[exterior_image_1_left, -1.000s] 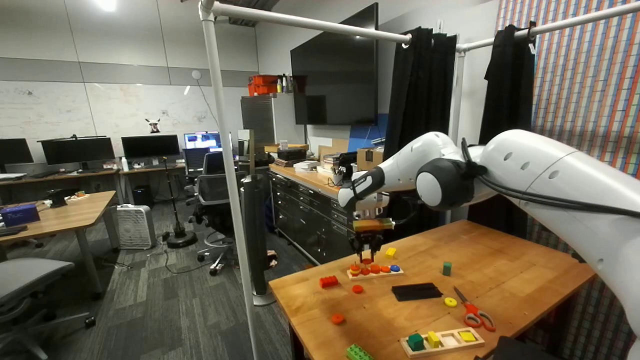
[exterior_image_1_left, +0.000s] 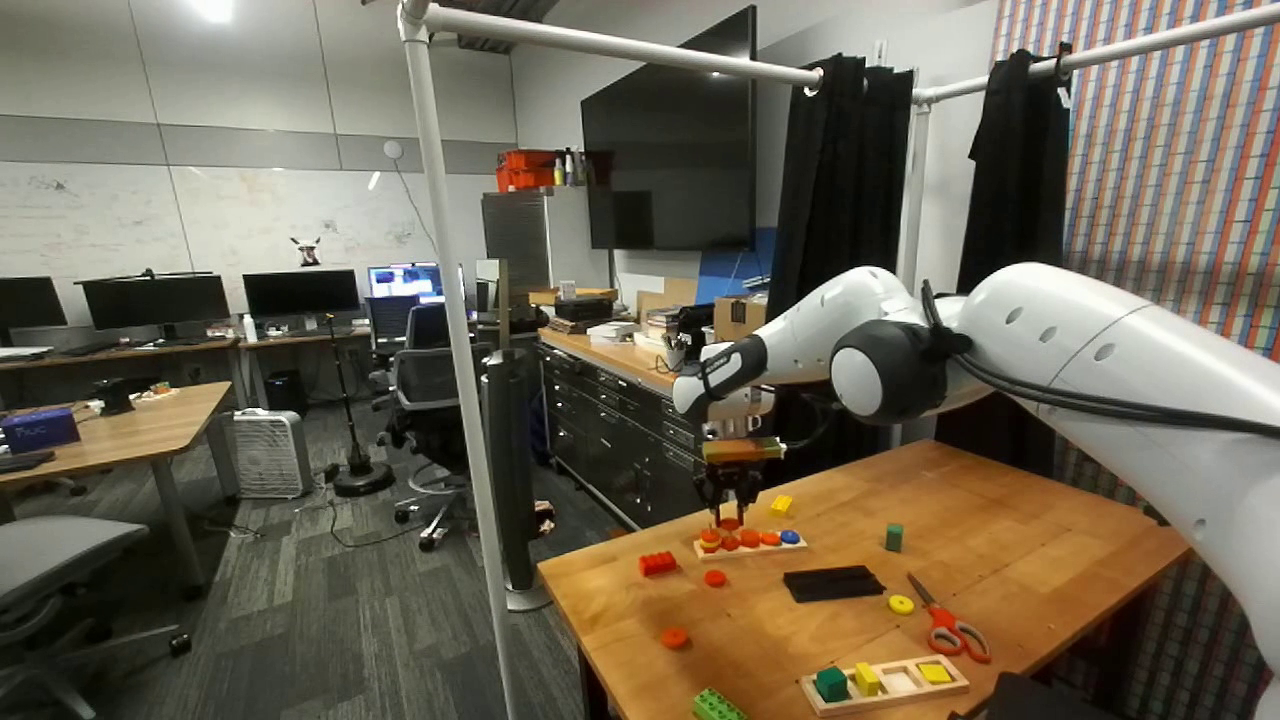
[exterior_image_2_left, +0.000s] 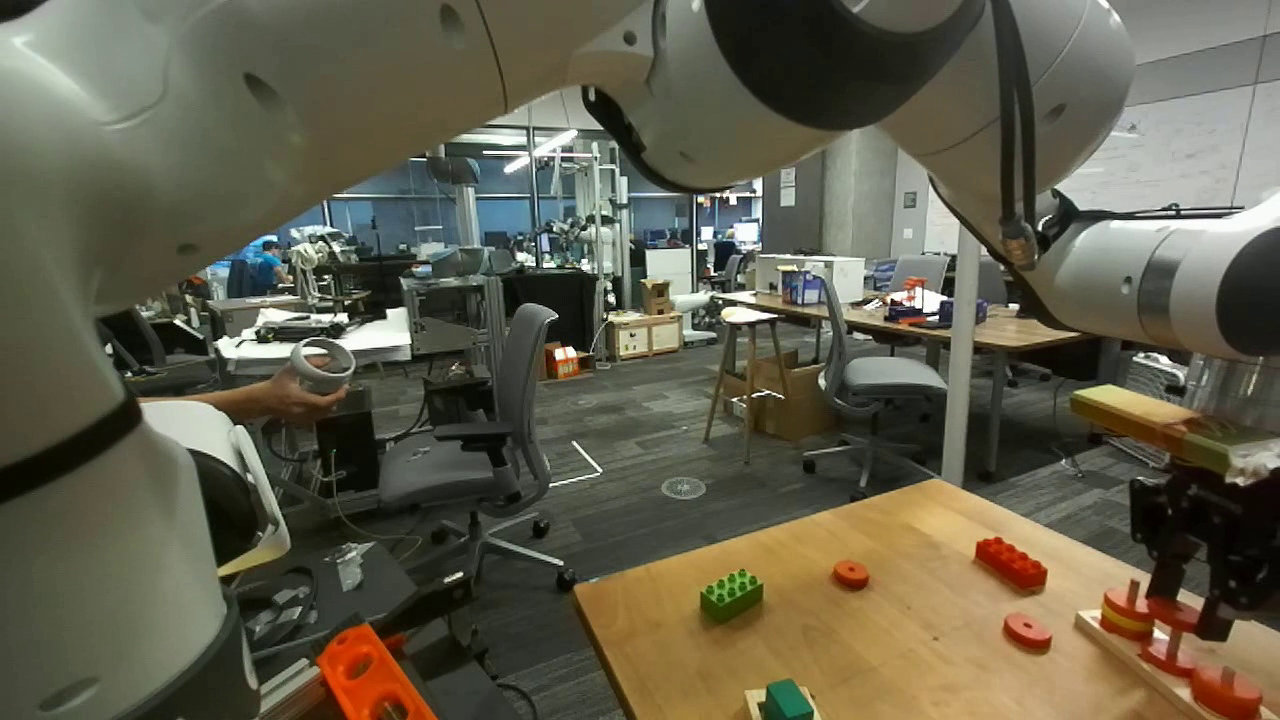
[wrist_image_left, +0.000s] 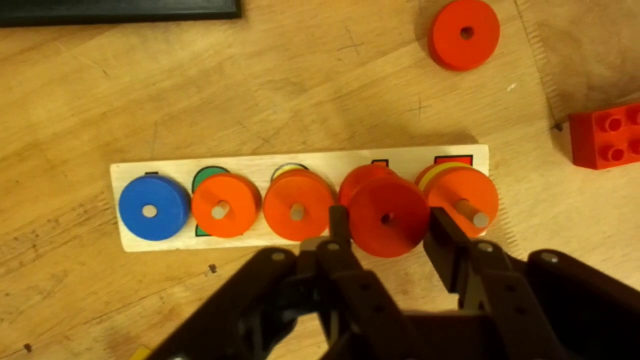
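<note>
My gripper is shut on a red disc (wrist_image_left: 390, 223) with a small hole in its middle. In exterior view 2 the held disc (exterior_image_2_left: 1174, 614) hangs above another red disc (exterior_image_2_left: 1166, 656), and seems level and apart from it. Beneath is a long wooden peg board (wrist_image_left: 258, 244). Along it sit a blue disc (wrist_image_left: 153, 207), an orange-red disc (wrist_image_left: 226, 206), a second orange-red disc (wrist_image_left: 298, 205), a lower red disc (wrist_image_left: 363, 178) partly hidden by the held one, and an end stack (wrist_image_left: 462, 195) with a yellow layer. Whether the held disc's hole meets the peg cannot be told.
A loose red disc (wrist_image_left: 465, 36) and a red toy brick (wrist_image_left: 606, 138) lie near the board. Elsewhere are a black tray (exterior_image_1_left: 833, 584), scissors (exterior_image_1_left: 948, 626), a yellow ring (exterior_image_1_left: 901, 605), a green brick (exterior_image_2_left: 732, 595) and a shape board (exterior_image_1_left: 888, 690). The table's right part is mostly clear.
My gripper, still around the red disc, has barely moved in exterior view 1. The things on the table look unmoved.
</note>
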